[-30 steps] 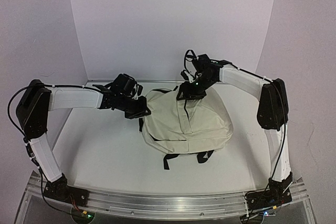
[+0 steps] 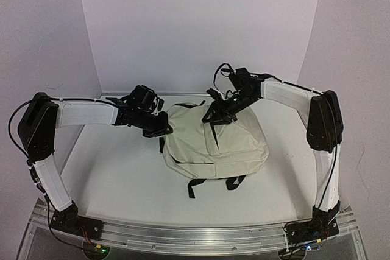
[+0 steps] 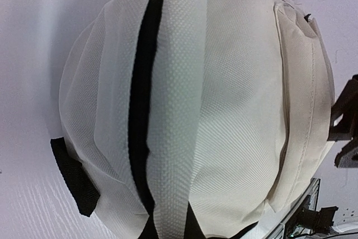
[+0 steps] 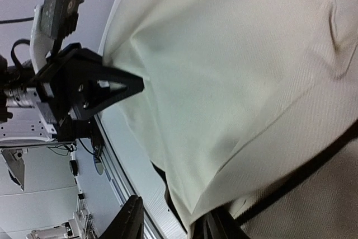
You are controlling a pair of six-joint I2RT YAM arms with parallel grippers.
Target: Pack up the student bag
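Note:
A cream-white bag lies on the table, its black-edged opening running beside my right gripper in the right wrist view. At the bag's left side, my left gripper is shut on a fold of its cloth; the fold narrows between the fingers in the left wrist view. Over the upper middle of the bag is my right gripper. Its fingers stand apart in the right wrist view, and a cloth edge comes close to the right-hand one. The bag's inside is hidden.
Black straps stick out from the bag's front edge. Bare table extends to the left and in front. Both arms reach in over the bag, with the grippers fairly close together. A metal rail borders the front.
My right gripper has shifted slightly left and downward in the top view. The left gripper and the bag have moved a little to the left together.

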